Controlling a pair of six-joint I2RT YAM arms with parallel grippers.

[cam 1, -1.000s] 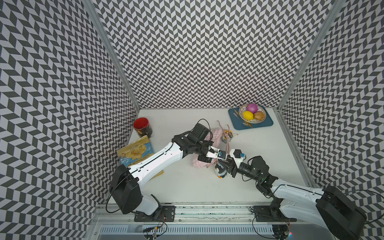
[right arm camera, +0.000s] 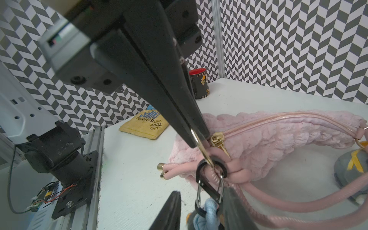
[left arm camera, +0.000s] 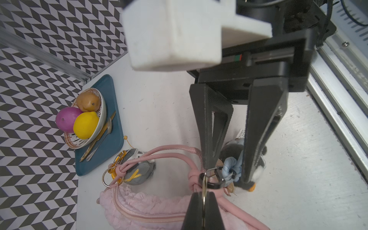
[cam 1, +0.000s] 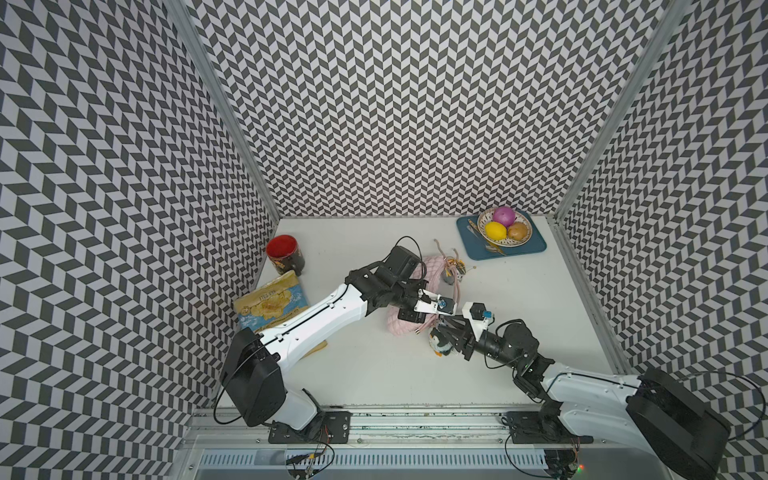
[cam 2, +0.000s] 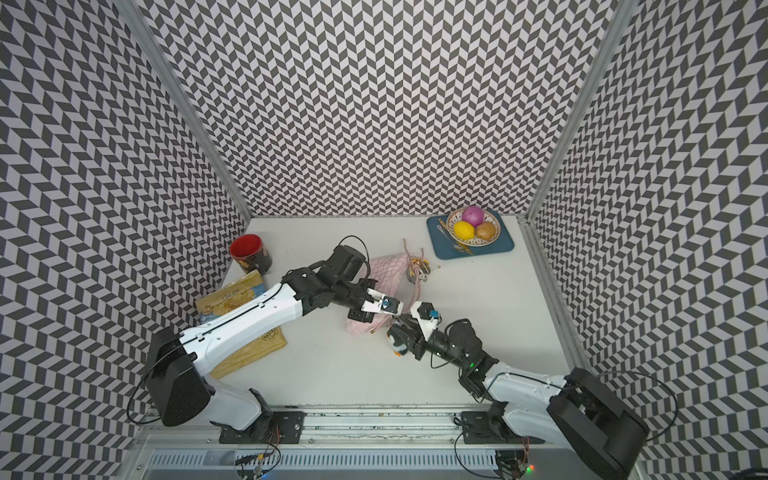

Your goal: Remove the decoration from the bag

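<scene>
The pink quilted bag (right arm camera: 264, 134) lies on the table with its rope strap (right arm camera: 299, 205) looped alongside. A plush penguin (left arm camera: 256, 174) with a blue cord (left arm camera: 232, 166) hangs by a black clip (right arm camera: 210, 190) at the strap's knotted end. My left gripper is shut on a thin gold ring (right arm camera: 204, 152), which runs from its fingertips to the clip's upper loop. Part open, my right gripper stands around the lower clip and blue cord; whether its fingers touch them I cannot tell. A grey plush (left arm camera: 141, 173) with a yellow ribbon sits at the bag's other end.
A blue tray (cam 1: 472, 248) with a fruit bowl (cam 1: 528, 224) stands at the back right. A red-rimmed mug (cam 1: 285, 254) and a snack packet (cam 1: 272, 304) lie left. The front of the table is clear. Both arms meet closely over the bag.
My right gripper has shifted slightly toward the front right. The left arm has hardly moved, and the penguin shows a little differently beneath the grippers.
</scene>
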